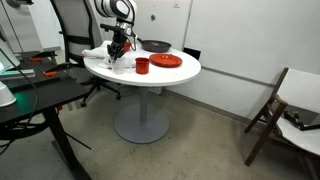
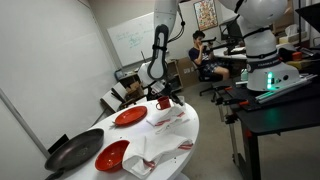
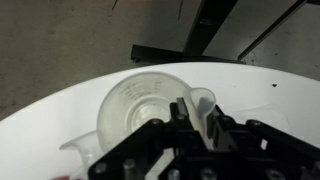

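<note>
A clear measuring cup (image 3: 140,102) stands on the white round table with its open top toward the wrist camera. My gripper is over the cup's right side. A pale, rounded piece (image 3: 203,98) shows at the fingertips, but I cannot tell whether it is gripped. In exterior view 1 the gripper (image 1: 118,47) is low over the table's near left part, close above the cup (image 1: 120,64). The fingers are too small and dark there to read.
A red cup (image 1: 142,66) stands close to the right, with a red plate (image 1: 165,61) and a dark pan (image 1: 155,46) beyond. A red bowl (image 2: 111,156) and white cloth (image 2: 160,147) also lie on the table (image 2: 205,150). The bowl is well away from the measuring cup.
</note>
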